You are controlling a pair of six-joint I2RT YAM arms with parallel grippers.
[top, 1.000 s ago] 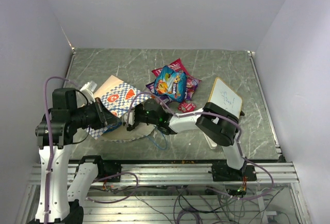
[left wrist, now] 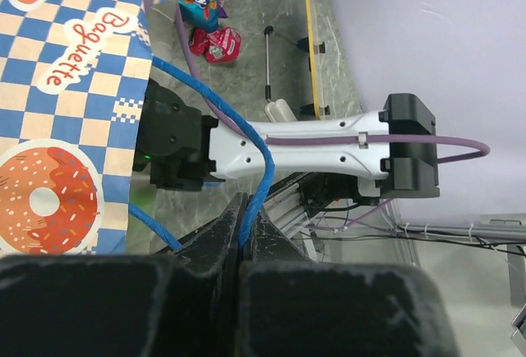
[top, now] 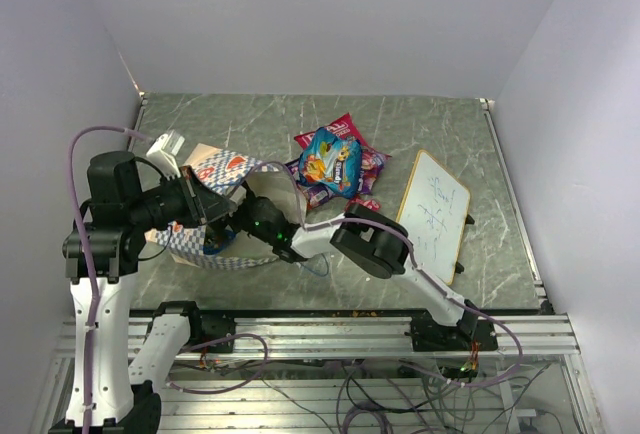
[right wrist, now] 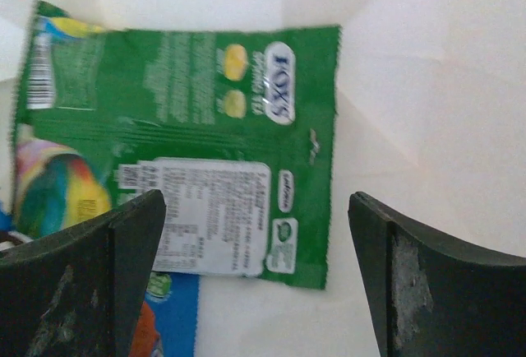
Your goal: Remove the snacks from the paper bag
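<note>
The blue-checked paper bag (top: 222, 168) lies on its side at the left of the table, its pale mouth facing right. My left gripper is shut on the bag's blue cord handle (left wrist: 265, 159). Inside the bag, my right gripper stands open, its dark fingers (right wrist: 427, 283) on either side of a green snack packet (right wrist: 189, 139). Part of a blue packet (right wrist: 177, 308) shows under the green one. Outside, to the right of the bag, lie a blue snack bag (top: 331, 162), purple packets (top: 371, 163) and red packets (top: 345, 127).
A whiteboard (top: 436, 212) with handwriting lies on the right of the table. My right arm (top: 375, 247) crosses the front middle. The table is clear at the back left and far right.
My right gripper has moved left, deeper into the bag. The left gripper has risen slightly and shifted a little right, and the bag's mouth has opened wider.
</note>
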